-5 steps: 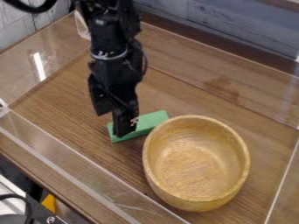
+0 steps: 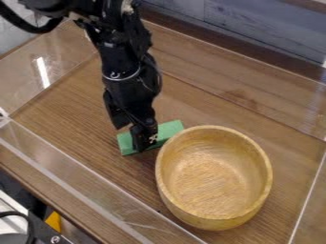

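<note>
My black gripper [image 2: 137,130] hangs open, pointing down over a flat green rectangular object [image 2: 169,131] on the wooden table. Its fingertips are low, at or just over the green object; whether they touch it I cannot tell. A round tan bowl [image 2: 214,177] sits just to the right and front of the green object, partly beside it.
The wooden table [image 2: 235,91] is clear behind the bowl and to the left. A grey wall runs along the back right. Clear rails line the left and front edges, with cables beyond at the lower left.
The arm has shifted slightly right, and the gripper is still low over the green object. The green object and bowl look unmoved.
</note>
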